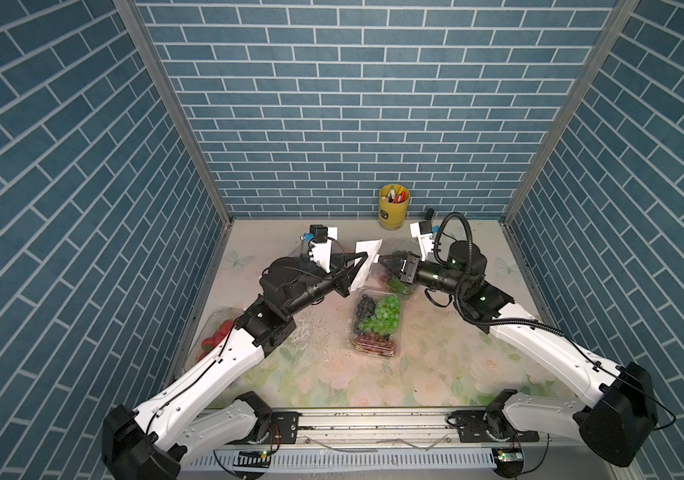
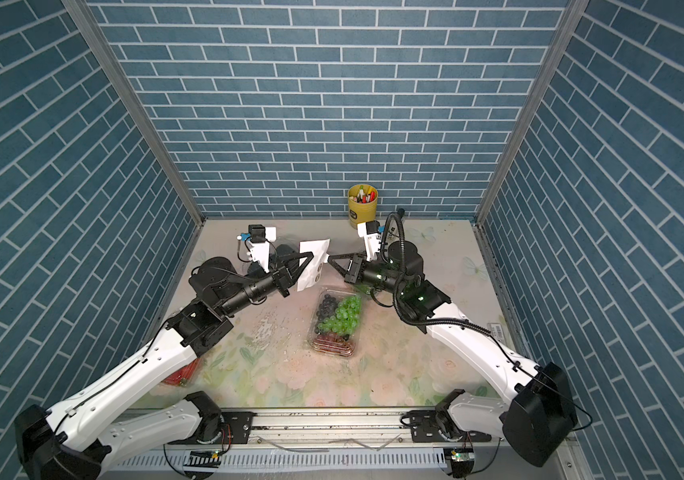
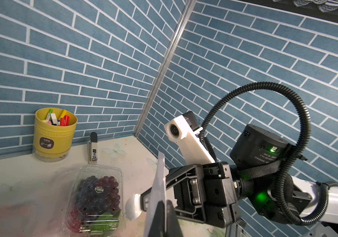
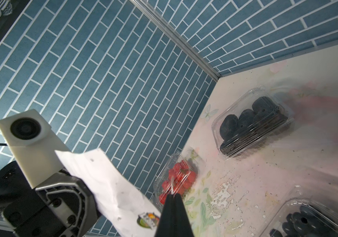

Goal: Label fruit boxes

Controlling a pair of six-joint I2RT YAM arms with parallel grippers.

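Observation:
A white label sheet [image 1: 362, 277] hangs upright above the table, and my left gripper is shut on it. Its printed face shows one small colourful fruit label [image 4: 149, 220] in the right wrist view. Facing it, my right gripper [image 1: 381, 259] is shut on a small white label [image 3: 133, 207], seen at its fingertips in the left wrist view. A narrow gap separates this label from the sheet in the top left view. Below lies a clear box of mixed black, green and red grapes [image 1: 377, 318]. Behind it stands a box of dark grapes [image 3: 97, 199].
A strawberry box [image 4: 180, 178] sits at the left edge of the table. Farther back on the left is a box of large dark fruit [image 4: 251, 118]. A yellow pen bucket [image 1: 393, 209] stands by the back wall. The front right of the table is clear.

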